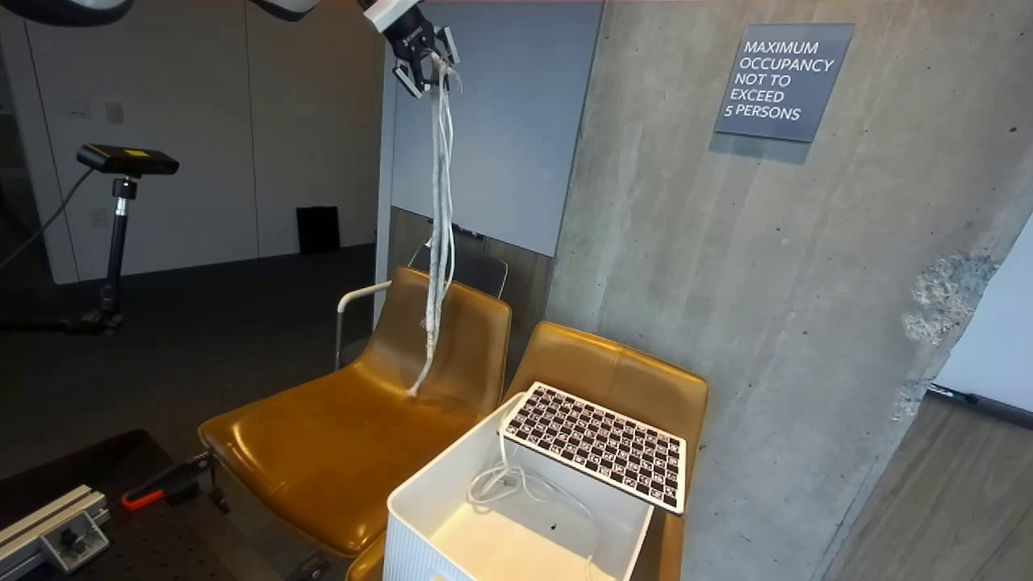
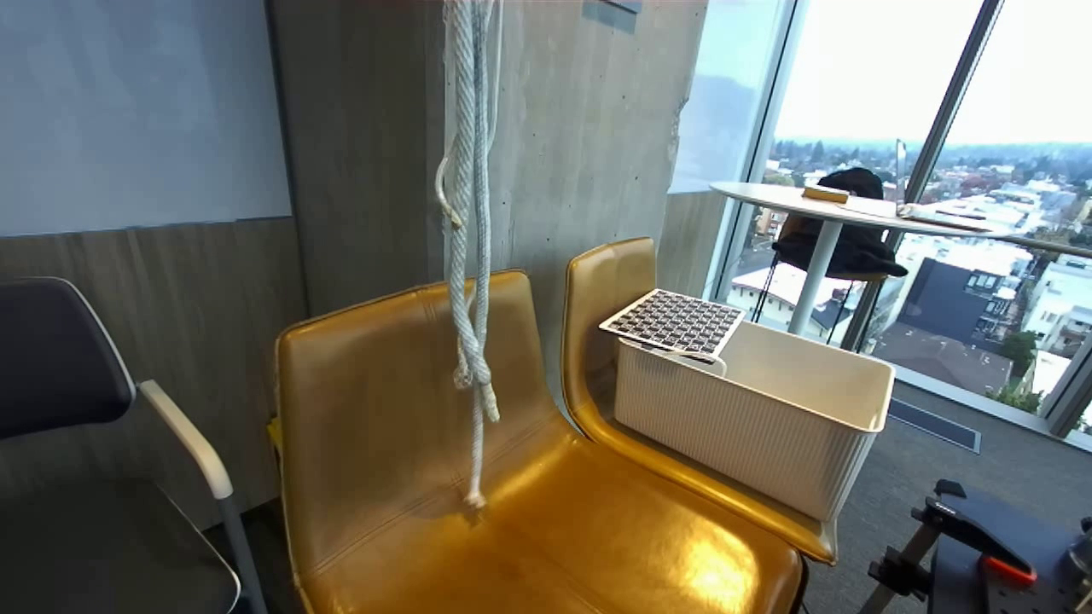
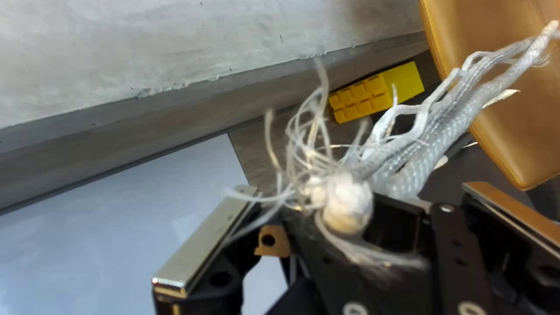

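High in exterior view 1, my gripper [image 1: 428, 73] is shut on a bundle of white rope [image 1: 441, 184]. Its strands hang straight down in a long cluster, one tail reaching lower than the others. In exterior view 2 the rope [image 2: 467, 205] dangles before the left tan chair, and the gripper is out of frame. Whether the lowest tip touches the seat, I cannot tell. Close up in the wrist view, a knotted, frayed rope end [image 3: 346, 204] sits at the fingers, while the strands trail off to the upper right. The knot hides part of the fingers.
Below are two tan chairs, the left one [image 1: 319, 436] with an empty seat. On the right one stands a white bin [image 1: 441, 484] holding a pale cord [image 1: 503, 479]; a checkered board [image 1: 600, 445] lies across its rim. A camera stand [image 1: 118, 232] is at left.
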